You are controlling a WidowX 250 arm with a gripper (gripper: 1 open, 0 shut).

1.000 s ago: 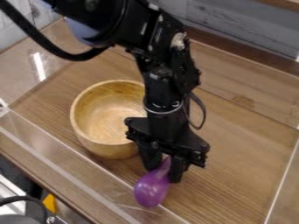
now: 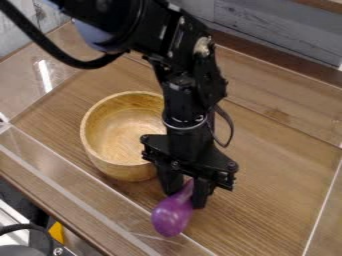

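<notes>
My black gripper (image 2: 186, 185) is low over the front of the wooden table, just right of a wooden bowl (image 2: 107, 125). It is shut on a purple eggplant-like object (image 2: 171, 215), whose rounded end points toward the camera and whose upper end is hidden among the fingers. Whether the object rests on the table or is slightly off it, I cannot tell.
The tabletop (image 2: 274, 200) is clear to the right and at the back left. A pale wall runs along the back. The table's front left edge has a cable and other items beyond it.
</notes>
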